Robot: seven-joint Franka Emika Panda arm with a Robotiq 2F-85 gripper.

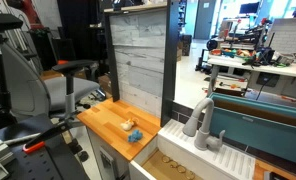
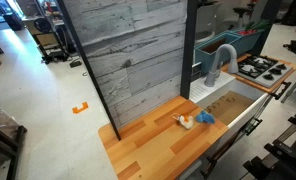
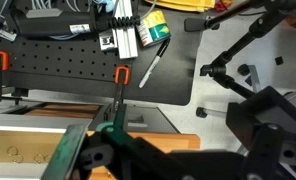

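Observation:
On the wooden countertop (image 1: 107,117) lie a small blue item (image 1: 135,135) and, close by, a small white-and-orange item (image 1: 127,124). The same blue item (image 2: 210,118) and white-and-orange item (image 2: 185,122) appear beside the sink in exterior view 2. A white faucet (image 1: 196,118) stands behind the sink basin (image 1: 178,168). Dark parts of my gripper fill the lower middle of the wrist view, above a dark surface and a strip of wood. How far apart its fingers stand is unclear, and nothing held can be made out.
In the wrist view, a black perforated board (image 3: 68,58) carries cables, with a marker (image 3: 155,63) and a yellow-green package (image 3: 163,24) at its right. A grey plank wall panel (image 2: 138,65) rises behind the countertop. The front part of the wood is clear.

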